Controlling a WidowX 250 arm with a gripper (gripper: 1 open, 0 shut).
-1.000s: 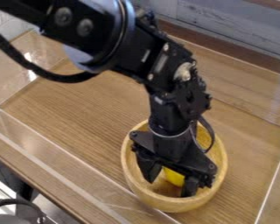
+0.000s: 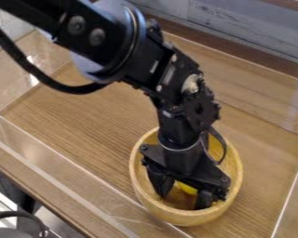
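Observation:
The black gripper [image 2: 182, 178] reaches down into a round beige bowl [image 2: 148, 196] at the lower middle of the camera view, its fingers open inside the rim. A yellow object [image 2: 185, 189] lies in the bowl between the fingers, largely hidden by the gripper; whether they touch it I cannot tell.
The wooden table [image 2: 77, 121] is bare to the left and behind the bowl. A pale wall [image 2: 245, 37] runs along the back. A dark cable or object sits at the lower left edge.
The gripper has shifted slightly within the bowl, and less of the yellow object shows than a second ago.

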